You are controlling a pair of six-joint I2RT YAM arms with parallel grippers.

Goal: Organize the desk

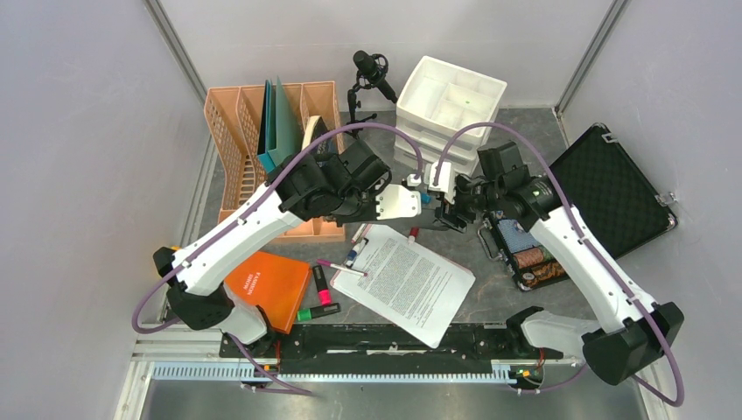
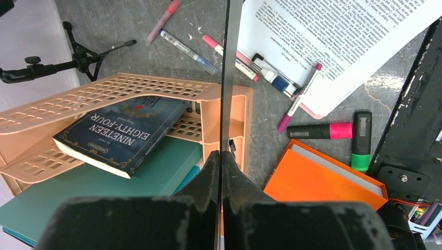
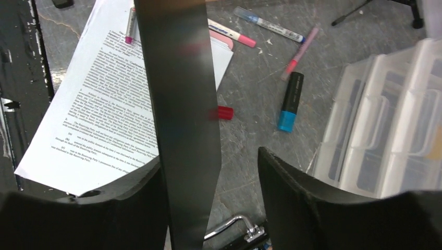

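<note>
My left gripper is shut on a thin dark flat panel [image 3: 182,125], seen edge-on in the left wrist view and across the middle of the right wrist view. My right gripper is part open, a finger at the panel's near edge; whether it grips is unclear. Below lie papers [image 1: 402,280], scattered pens, highlighters [image 2: 361,138] and an orange book [image 1: 267,284]. A peach file organizer [image 1: 229,149] holds teal folders [image 1: 276,131] and a dark book [image 2: 120,135].
White drawers [image 1: 446,87] and a black stand [image 1: 367,79] stand at the back. An open black case [image 1: 612,201] lies at the right. Bare grey desk [image 1: 525,131] shows beside the drawers.
</note>
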